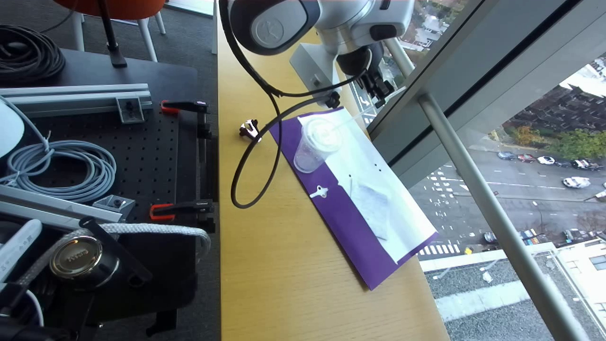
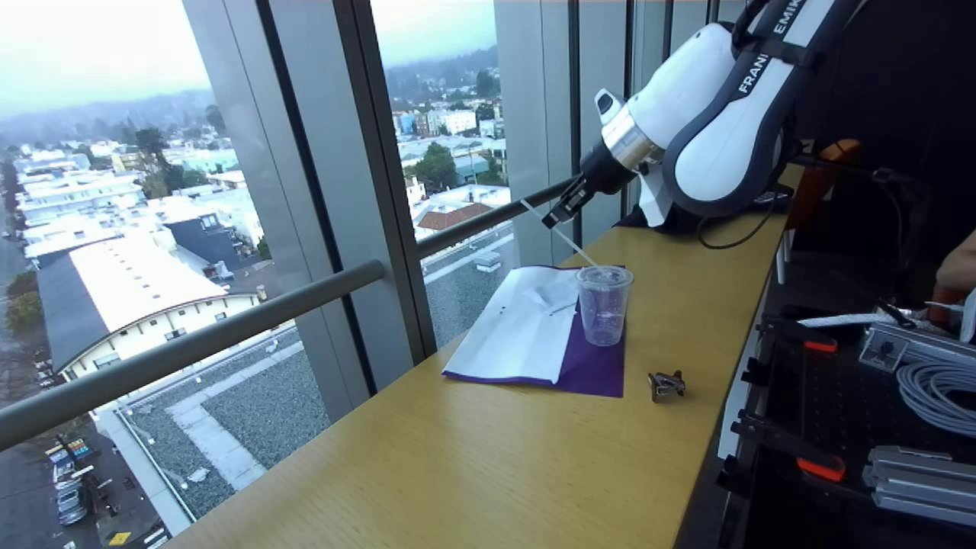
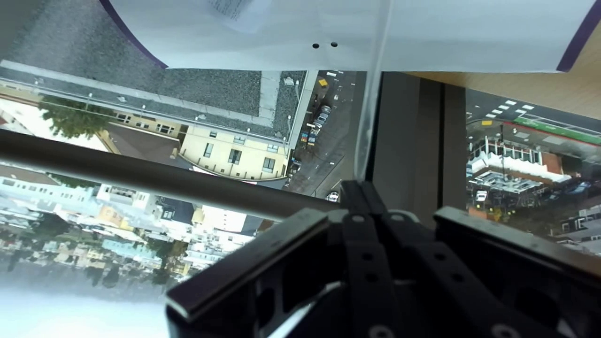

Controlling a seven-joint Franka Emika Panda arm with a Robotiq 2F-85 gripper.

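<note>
A clear plastic cup (image 2: 604, 306) stands upright, a long pale straw (image 2: 573, 245) held above it at my gripper's fingertips. It stands on a purple folder (image 1: 356, 244) with white paper (image 1: 392, 199). Above the folder's window side, my gripper (image 2: 554, 220) is shut. The straw is held at its fingertips, and its upper end sticks out past them in both exterior views. In the wrist view the straw (image 3: 374, 96) runs down to the tips of the gripper. Nothing else clearly shows between the fingers.
A small shiny metal clip-like object (image 2: 666, 385) lies on the wooden table (image 2: 549, 457) beside the folder. A metal rail (image 1: 483, 182) and window frames border the table's window side. The table's near part is clear. A black cart with coiled cable (image 1: 62, 170) stands alongside.
</note>
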